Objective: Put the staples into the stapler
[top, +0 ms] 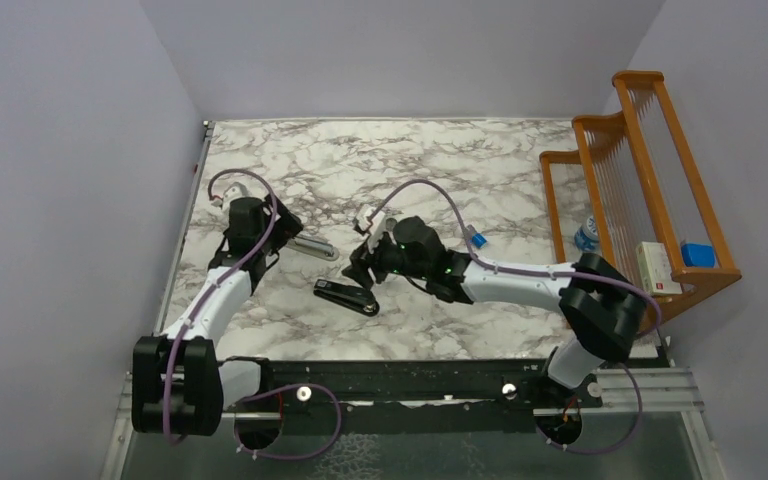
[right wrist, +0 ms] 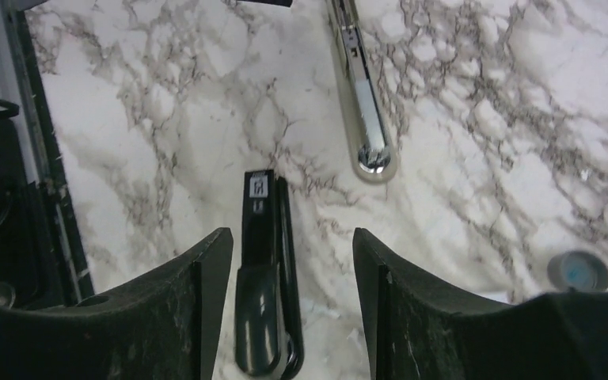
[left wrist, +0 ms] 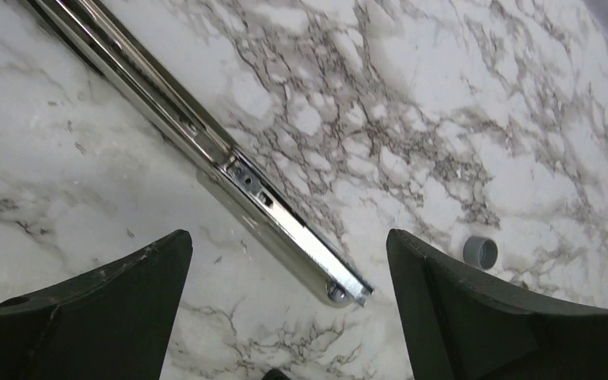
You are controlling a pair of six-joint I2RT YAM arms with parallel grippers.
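Observation:
An opened stapler (left wrist: 206, 150) with a long silver metal channel and grey base lies slantwise on the marble table; its end (top: 317, 247) shows in the top view, the rest hidden under my left gripper (top: 288, 222). That gripper stands open over it, nothing held between its fingers. A black stapler (top: 347, 297) lies nearer the front, also visible as a black body (right wrist: 258, 317) in the right wrist view. Above its far right side hangs my right gripper (top: 359, 272), open and empty. I cannot make out any staples clearly.
A small grey round cap (left wrist: 480, 252) stands on the table, and a blue item (top: 477, 237) lies beyond the right arm. A wooden rack (top: 600, 150) holding a bottle and boxes takes up the right side. The back of the table is clear.

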